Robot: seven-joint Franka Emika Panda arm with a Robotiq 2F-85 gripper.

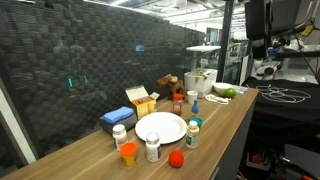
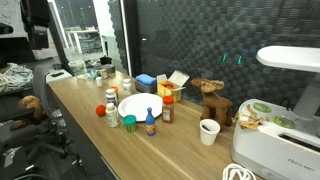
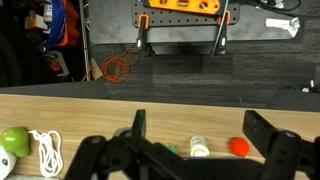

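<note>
My gripper stands open high above the table's front edge, its two black fingers wide apart with nothing between them. On the wooden table point(image 1: 95, 165) lies a round white plate point(image 1: 160, 128). Near it are a red ball-like item point(image 1: 176, 158), an orange cup point(image 1: 128, 153), white-capped bottles point(image 1: 153, 148) and a green cup point(image 2: 130, 122). A blue bottle point(image 2: 150, 122) and a red-lidded jar point(image 2: 167, 108) stand nearby. Behind the plate are a blue container point(image 1: 118, 116) and an open yellow box point(image 1: 142, 103).
A brown toy animal point(image 2: 212, 102), a white cup point(image 2: 209, 131) and a white appliance point(image 2: 275, 145) occupy one end of the table. A green item point(image 3: 15, 140) and white cable point(image 3: 48, 153) lie there too. Dark floor shows in front of the table.
</note>
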